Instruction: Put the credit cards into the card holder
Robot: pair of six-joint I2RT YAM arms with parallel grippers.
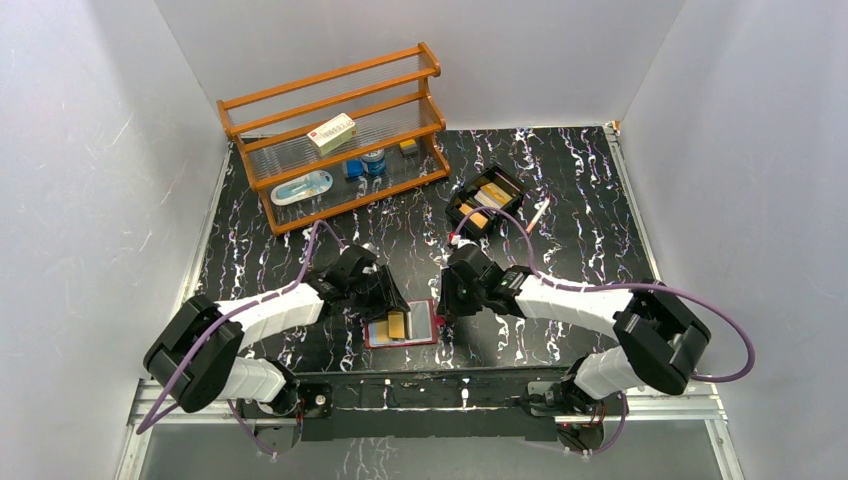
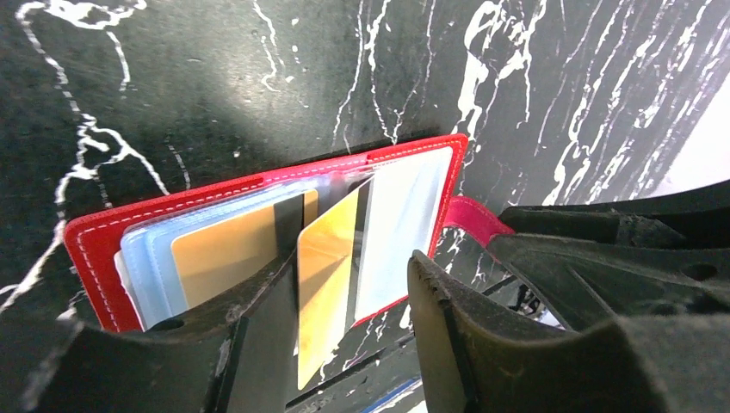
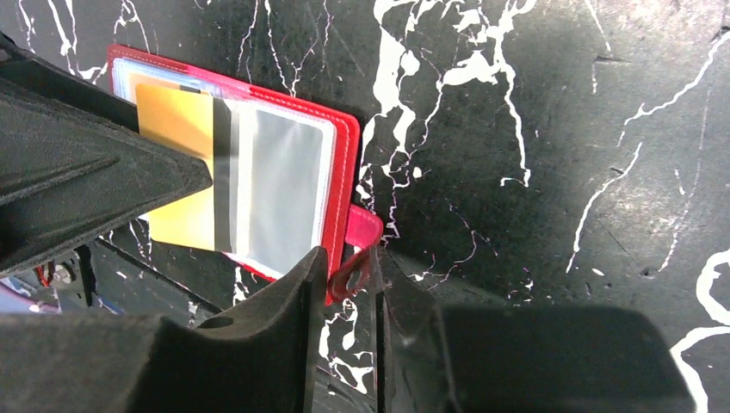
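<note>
The red card holder lies flat, spread out, with clear sleeves, at the table's near edge. A yellow credit card with a dark stripe stands tilted at a sleeve, part of it sticking out. A second gold card lies flat in the left sleeve. My left gripper is open, one finger on each side of the tilted card, without pinching it. My right gripper is slightly open at the holder's right side, the red strap between its fingers.
A black box holding yellowish items stands back right, beside a white stick. A wooden rack fills the back left. Bare marble lies between the rack and the arms.
</note>
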